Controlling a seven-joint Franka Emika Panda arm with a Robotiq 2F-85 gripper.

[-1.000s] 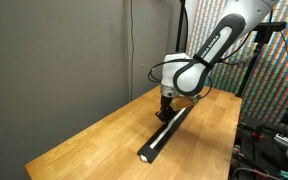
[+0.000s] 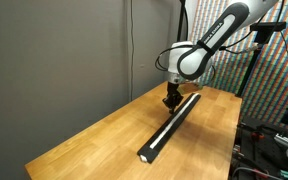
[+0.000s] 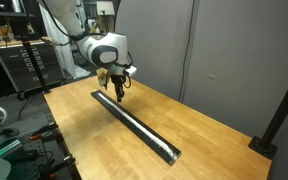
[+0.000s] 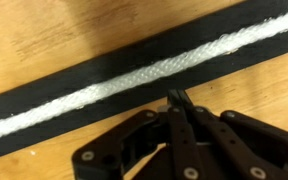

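Observation:
A white braided rope (image 4: 164, 68) lies straight along a long black strip (image 4: 79, 75), which is flat on the wooden table. The strip (image 2: 156, 147) runs from near the front of the table back beneath the arm in exterior view 1. In exterior view 2 the same strip (image 3: 149, 135) slants across the table. My gripper is shut, with nothing showing between its fingers; its tips stand at the strip's edge in the wrist view. From outside, the gripper (image 2: 170, 108) points down over the strip's far part. Whether its tips touch the strip, I cannot tell.
Bare wooden table (image 2: 94, 135) stretches to the left of the strip. Grey panels (image 3: 219, 50) stand behind the table, and a dark post (image 3: 283, 105) rises at its right in exterior view 2. Dark equipment (image 2: 269, 145) sits at the right edge.
My arm has moved back along the strip, toward its far end, and right in exterior view 1. The strip and rope appear to stay in place.

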